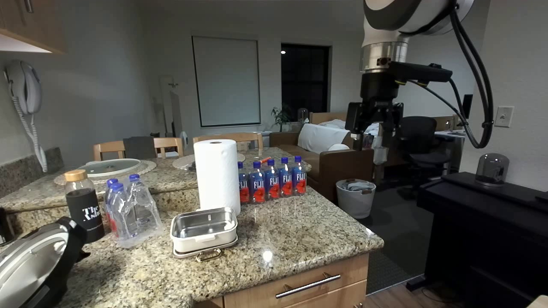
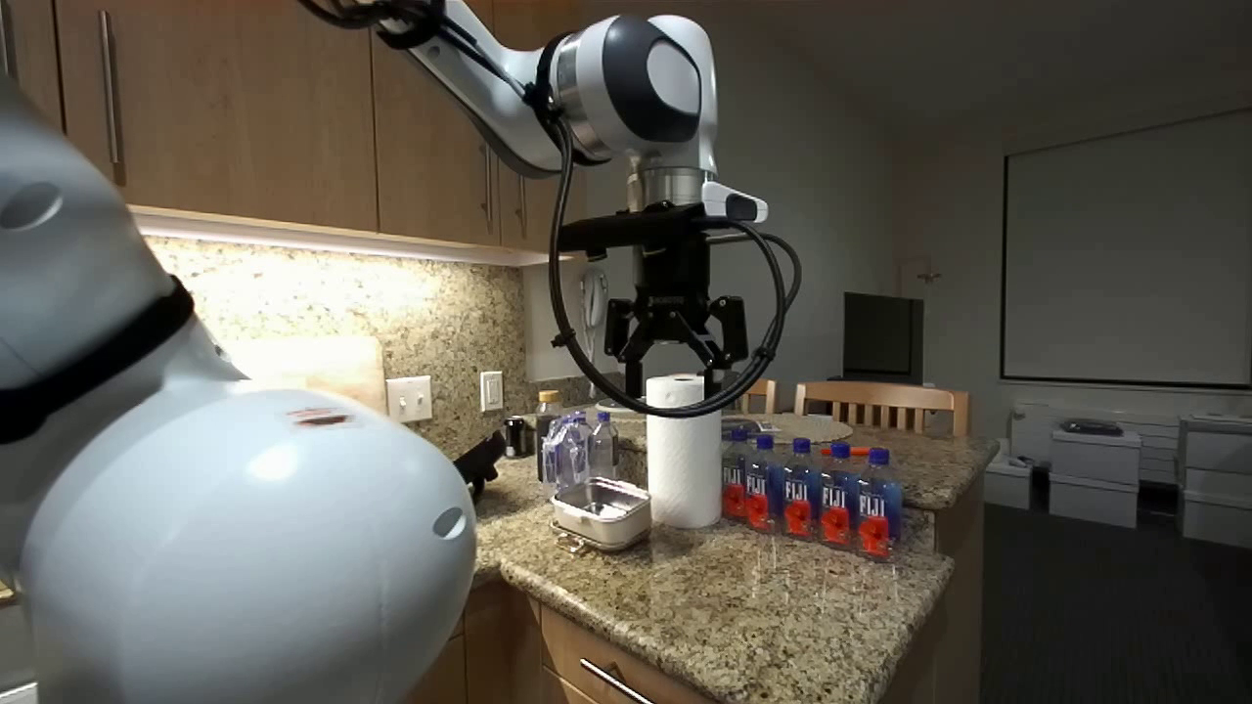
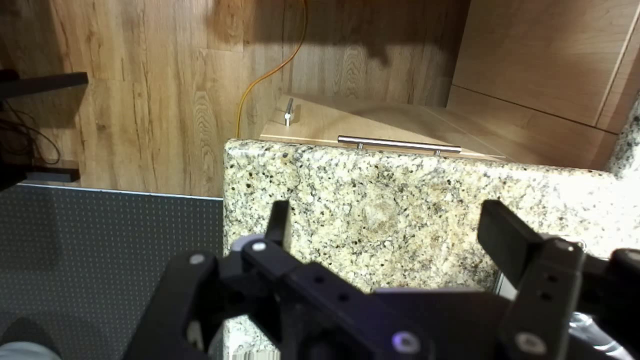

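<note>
High above the counter hangs my gripper [image 2: 669,381], pointing straight down. Its two fingers stand wide apart in the wrist view, with bare granite visible between them, so it is open and empty. Below it on the granite counter [image 1: 287,238] stand a white paper towel roll [image 1: 215,177], upright, and a metal lunch box [image 1: 204,233] without a cover on top. To the right of the roll, a row of several Fiji water bottles [image 1: 272,179] stands upright. Nothing touches the gripper.
Left of the lunch box are clear bottles in plastic wrap [image 1: 131,213], a dark bottle with a wooden cap [image 1: 84,205] and a black-and-silver appliance [image 1: 38,264]. The counter's front right part is clear. A raised ledge [image 1: 174,179] runs behind. The drawer handle [image 3: 399,143] juts out below the edge.
</note>
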